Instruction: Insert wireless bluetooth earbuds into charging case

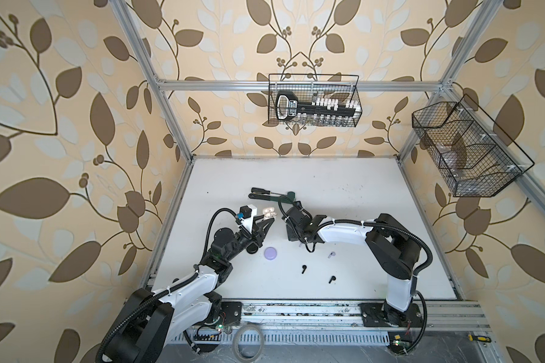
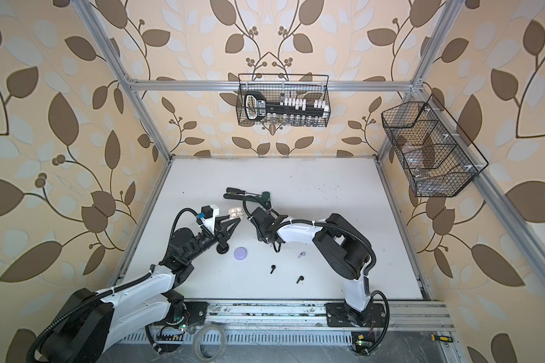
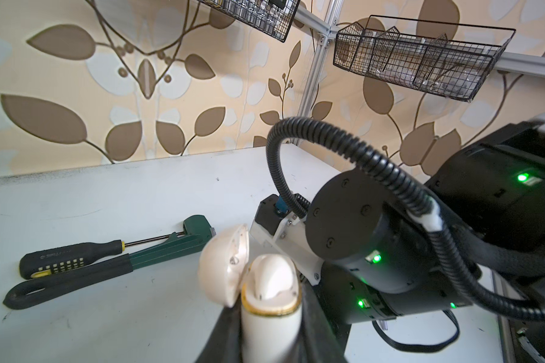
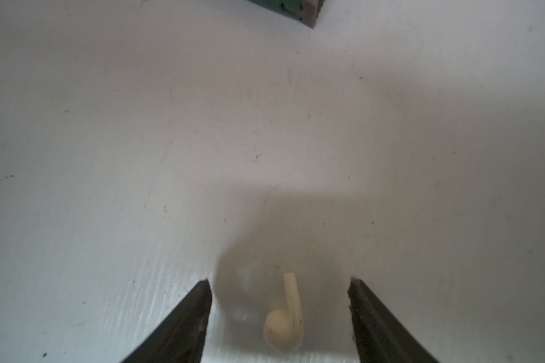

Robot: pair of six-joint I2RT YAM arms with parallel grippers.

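Note:
A white charging case (image 3: 271, 314), lid open, is held upright in my left gripper (image 1: 261, 219), which is shut on it; one earbud shape shows in its top. My right gripper is open, pointing down over a white earbud (image 4: 282, 326) that lies on the table between its fingers. Two black earbuds (image 1: 304, 268) (image 1: 331, 279) and a lilac earbud (image 1: 331, 254) lie on the front of the table.
A green tool and screwdriver (image 3: 78, 260) lie behind the grippers. A purple disc (image 1: 270, 253) sits near the left arm. Wire baskets (image 1: 313, 103) hang on the frame. The back of the table (image 1: 345, 172) is clear.

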